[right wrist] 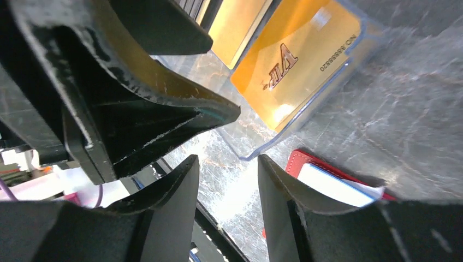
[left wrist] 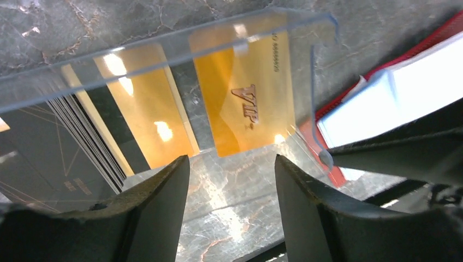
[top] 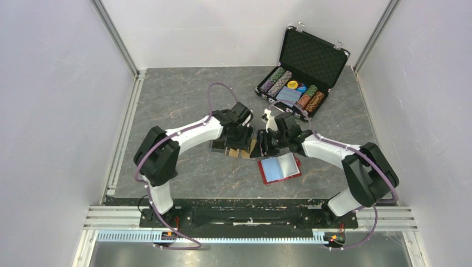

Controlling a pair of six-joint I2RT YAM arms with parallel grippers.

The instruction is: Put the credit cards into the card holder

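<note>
A clear plastic tray [left wrist: 164, 46] holds gold cards, among them one [left wrist: 245, 103] with VIP lettering, plus dark cards [left wrist: 49, 147] to the left. My left gripper is open above the tray, empty between its fingers. My right gripper hangs at the tray's right side, part open, with nothing visible between its fingers. The red card holder [top: 279, 177], with light blue and white inside, lies below the right gripper in the top view.
An open case [top: 303, 78] of poker chips and cards stands at the back right. The grey tabletop [top: 172, 94] is clear at the back left. White walls border the table.
</note>
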